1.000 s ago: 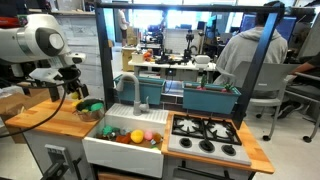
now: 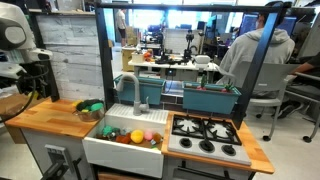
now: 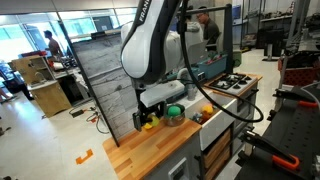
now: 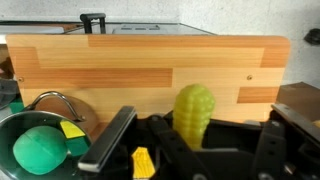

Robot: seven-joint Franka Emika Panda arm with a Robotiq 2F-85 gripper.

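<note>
My gripper [image 3: 150, 117] hangs low over the left end of the wooden counter [image 3: 140, 155], left of the metal pot. In the wrist view a rounded yellow-green object [image 4: 193, 112] stands up between the dark fingers, and the gripper appears shut on it. Its lower end is hidden by the fingers. The metal pot [image 4: 75, 105] shows at lower left, with a green round item [image 4: 40, 150] and a green-and-yellow piece [image 4: 74, 138] inside. Another yellow piece [image 4: 143, 162] is partly hidden below the fingers.
A white sink [image 2: 112, 152] with several colorful toy foods lies right of the pot [image 2: 89, 111]. Beyond it is a stove [image 2: 208, 137]. The faucet [image 2: 137, 95] rises behind the sink, and blue bins [image 2: 210, 98] line the back. Much of the left counter is bare.
The arm has moved left, away from the pot, and its gripper is now over the counter's left end. The rounded yellow-green object appears to have travelled with it. The pot stays put.
</note>
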